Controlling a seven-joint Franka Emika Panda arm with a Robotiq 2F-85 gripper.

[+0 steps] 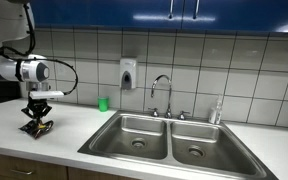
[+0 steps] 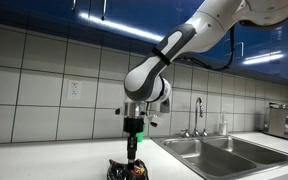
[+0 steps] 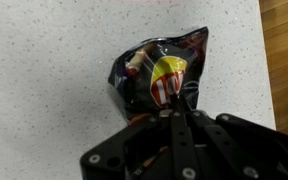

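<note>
A glossy black snack packet with a red, yellow and white picture lies on the pale speckled counter in the wrist view. My gripper is shut, its fingertips down against the packet's middle. Whether a fold of film is pinched between them cannot be made out. The packet's near part is hidden under the gripper. In exterior view 2 the dark packet looks crumpled around the fingertips, at the bottom edge of the picture. In exterior view 1 the packet sits at the counter's left side, beneath the arm.
Right of the packet the counter is clear up to a double steel sink with a tap. A green cup stands by the tiled wall, and a soap bottle behind the sink. The counter's front edge is close to the packet.
</note>
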